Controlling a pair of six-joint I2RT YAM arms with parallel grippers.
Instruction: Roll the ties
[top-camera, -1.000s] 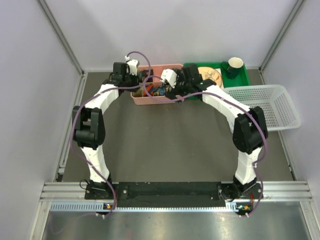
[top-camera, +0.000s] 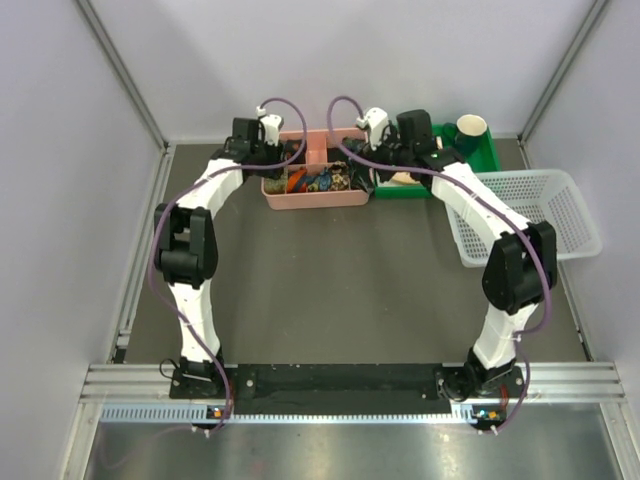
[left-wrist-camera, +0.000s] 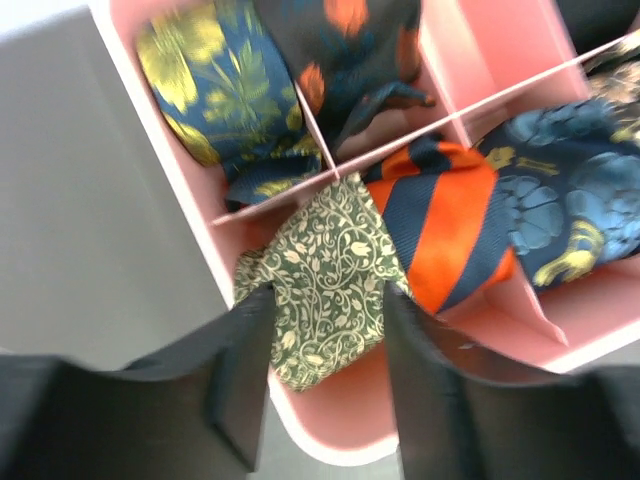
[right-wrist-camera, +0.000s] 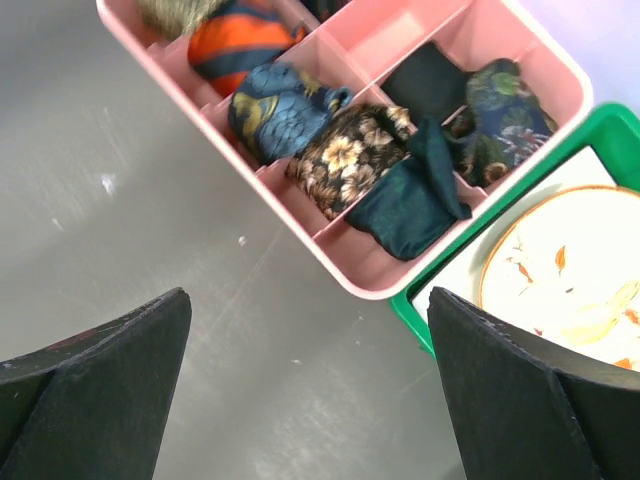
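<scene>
A pink divided box (top-camera: 316, 200) holds cloth pieces in compartments, among them an orange-striped tie (left-wrist-camera: 450, 230), a green floral one (left-wrist-camera: 335, 260), a blue-yellow one (left-wrist-camera: 220, 90), a brown floral one (right-wrist-camera: 340, 165) and a dark teal one (right-wrist-camera: 400, 210). My left gripper is over the box's left compartment at the green floral cloth, fingers apart; whether they touch it is unclear. My right gripper stands open above the box's right end, nothing between its fingers.
A green tray (right-wrist-camera: 410, 320) with a round patterned item (right-wrist-camera: 555, 270) adjoins the box on the right; a mug (top-camera: 470, 130) stands on it. A white basket (top-camera: 570, 220) lies at right. The table's middle is clear.
My right arm has moved right and back from over the box's middle toward the green tray. The left arm has shifted only slightly.
</scene>
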